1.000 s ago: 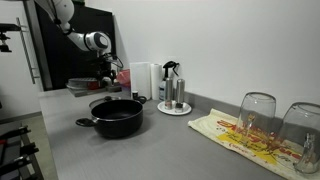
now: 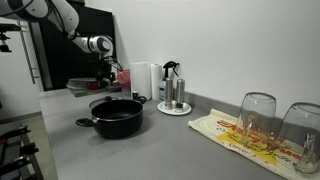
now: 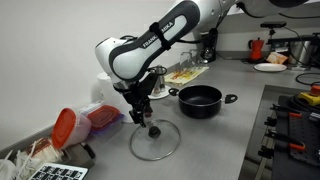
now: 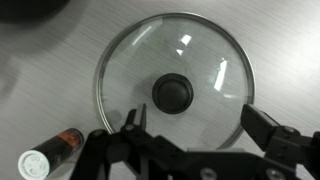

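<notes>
A clear glass lid (image 4: 208,132) with a black knob (image 4: 172,93) lies flat on the grey table, seen whole in exterior view 2. My gripper is open above the lid, with nothing held between its fingers; the knob shows ahead of them in the wrist view. In exterior view 2 the gripper (image 3: 140,116) hangs over the lid's far side. An uncovered black pot (image 3: 187,102) with two handles stands beside the lid.
A small jar with a white cap (image 4: 34,164) is close to the lid. Bottles on a plate (image 2: 175,109), a yellow cloth (image 2: 215,127) and upturned glasses (image 2: 257,112) line the wall. A red container (image 3: 70,128) and dish rack (image 3: 45,158) stand left in exterior view 2.
In exterior view 1 the arm is a little lower now than about a second ago. The pot has not moved.
</notes>
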